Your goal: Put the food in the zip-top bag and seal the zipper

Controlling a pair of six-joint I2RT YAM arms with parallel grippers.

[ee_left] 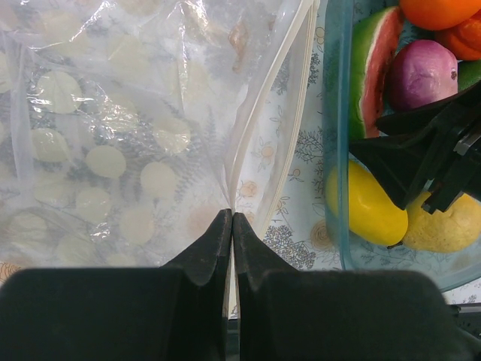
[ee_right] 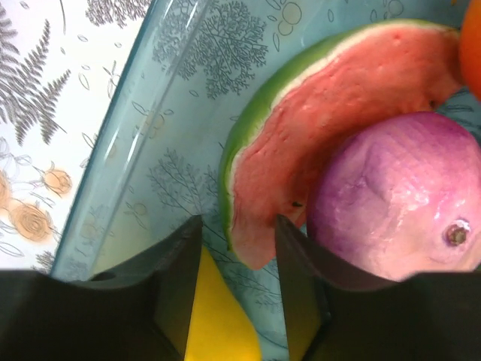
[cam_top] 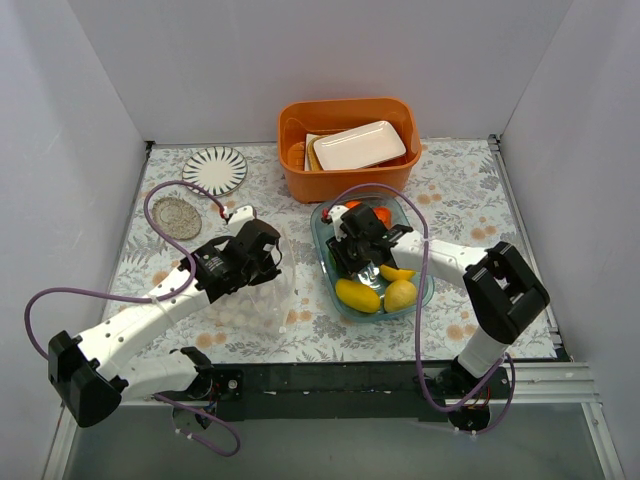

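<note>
The clear zip top bag (ee_left: 105, 162) lies flat on the left part of the table, its zip edge running down to the fingertips of my left gripper. That gripper is shut on the bag's edge, and a pale strip shows below the tips. A watermelon slice (ee_right: 259, 169) rests in the blue clear tray (ee_right: 113, 169), beside a purple onion (ee_right: 398, 195). Over the slice's lower tip, my right gripper stands part open, one finger on each side of it. A yellow food item (ee_right: 218, 316) lies just below.
Other food in the tray includes a yellow-brown potato-like piece (ee_left: 443, 222) and an orange item (ee_left: 432, 11). At the back stands an orange bin (cam_top: 345, 185) holding a white tray (cam_top: 358, 146). A striped plate (cam_top: 215, 170) and a round mat (cam_top: 177, 217) lie back left.
</note>
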